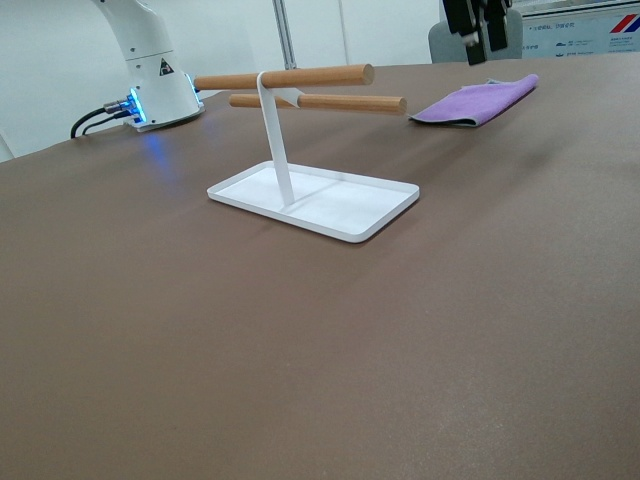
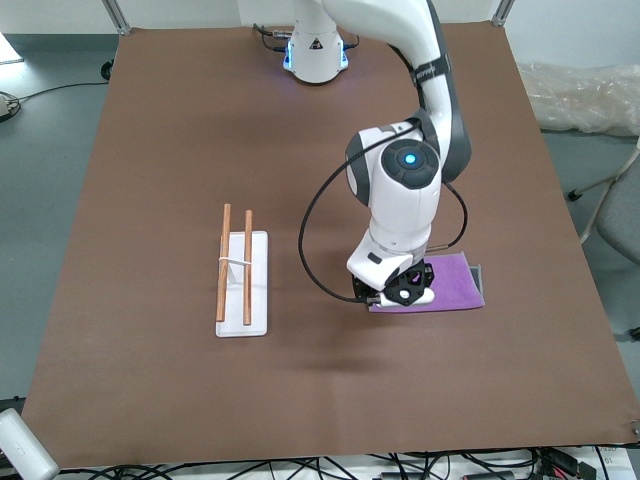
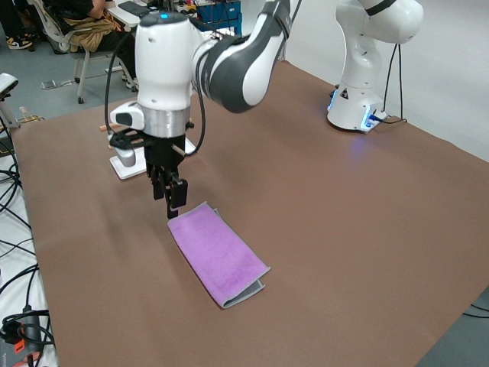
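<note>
A folded purple cloth (image 2: 450, 285) with grey edging lies flat on the brown table; it also shows in the top view (image 1: 475, 100) and the right view (image 3: 218, 252). The black gripper (image 3: 171, 205) points down at the far end of the cloth in the right view. In the top view the gripper (image 1: 478, 40) hangs at the upper edge, above the table. In the left view the arm's wrist hides it. Whether the gripper is open or shut is unclear. A white stand with two wooden bars (image 2: 248, 280) (image 1: 330, 75) stands apart, left of the cloth in the left view.
The arm's white base (image 2: 315, 55) with cables stands at the back of the table (image 2: 150, 150). The table is otherwise clear around the cloth and stand. Cables run beyond the near edge in the left view.
</note>
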